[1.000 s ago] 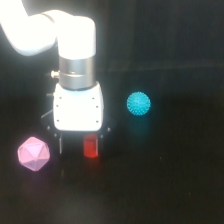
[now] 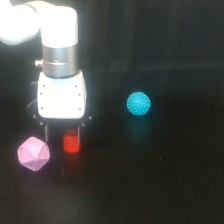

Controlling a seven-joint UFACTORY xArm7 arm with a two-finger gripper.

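My gripper [image 2: 62,133] hangs from the white arm at the left of the view, pointing down at the dark surface. Its thin dark fingers stand wide apart, so it looks open. A small red block [image 2: 72,143] lies just below the white gripper body, close to the right finger; whether they touch cannot be made out. To the left of the block, beyond the left finger, is a pink faceted ball [image 2: 33,154]. A turquoise bumpy ball [image 2: 138,103] sits alone, well to the right of the gripper.
The surface [image 2: 160,175] is black, and its edges are hard to see. Free room lies around the turquoise ball and across the right and lower parts of the view. On the left, the pink ball is close to the gripper.
My gripper has moved left and slightly up in the view. The red block has shifted left with it, closer to the pink ball. Both balls stay where they were.
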